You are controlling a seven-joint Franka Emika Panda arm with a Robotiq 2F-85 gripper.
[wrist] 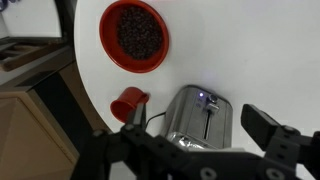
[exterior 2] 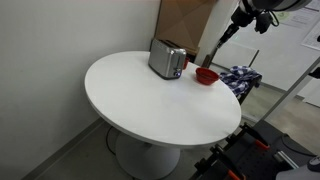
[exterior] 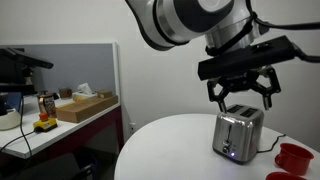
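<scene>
A silver toaster (exterior: 238,138) stands upright on the white round table. In exterior view 1 my gripper (exterior: 245,97) hangs around the height of the toaster's top, fingers spread wide. The wrist view shows the toaster (wrist: 195,118) between the open fingers of my gripper, with its lever side toward the middle of the view. No contact can be made out. A red cup (wrist: 128,103) sits beside the toaster. Farther off is a red bowl (wrist: 160,58) holding dark brown bits. Exterior view 2 also shows the toaster (exterior 2: 168,60) and the bowl (exterior 2: 207,77).
The left and front of the white table (exterior 2: 140,95) are clear. A dark cord (exterior: 272,148) trails from the toaster toward the cup. A separate counter (exterior: 75,112) at left carries a cardboard box (exterior: 88,107) and other items.
</scene>
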